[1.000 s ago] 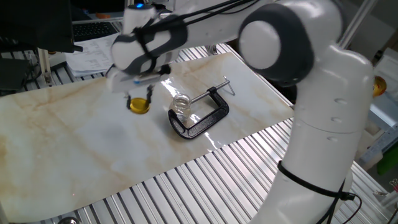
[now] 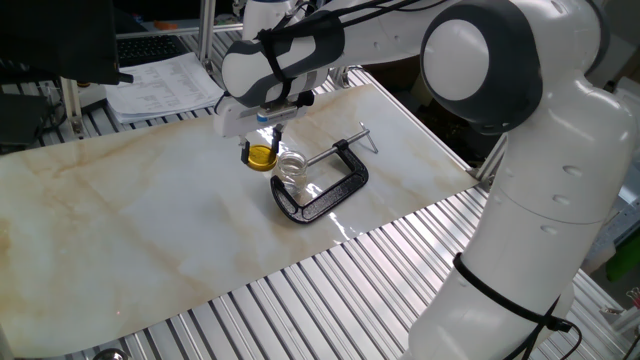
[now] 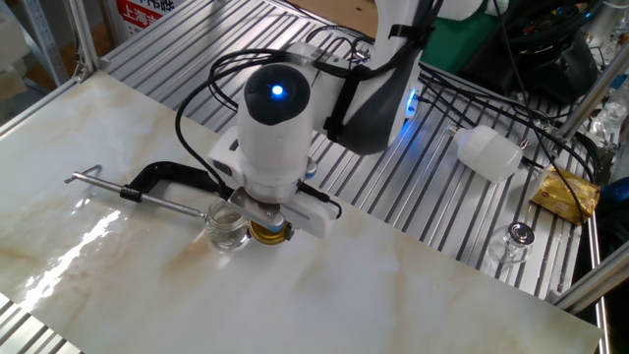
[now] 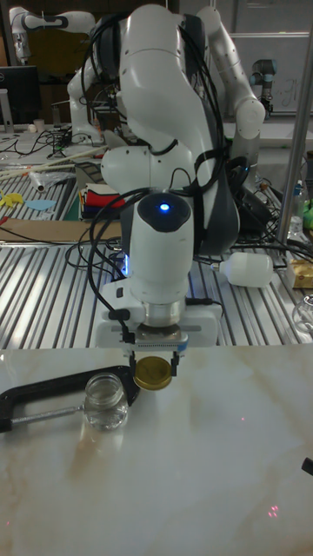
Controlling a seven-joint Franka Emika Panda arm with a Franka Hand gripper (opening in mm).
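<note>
My gripper (image 4: 154, 373) is shut on a round golden lid (image 2: 262, 157), with one finger at each side of its rim. Beside the lid stands an open clear glass jar (image 4: 105, 401), upright on the marbled board. In the first exterior view the lid is just left of the jar's mouth, and it looks raised above the board. A black C-clamp (image 2: 323, 197) lies flat on the board, its screw end (image 3: 193, 210) against the jar or very close to it. In the second exterior view the hand covers most of the fingers.
The marbled board (image 2: 120, 230) is clear to the left of the jar in the first exterior view. Off the board, on the slatted table, are a white bulb-shaped object (image 3: 488, 153), a small glass jar (image 3: 512, 242) and a yellow packet (image 3: 564, 194).
Over the last second my gripper has carried the golden lid rightward in the first exterior view, closer to the jar. The jar and clamp have stayed where they were.
</note>
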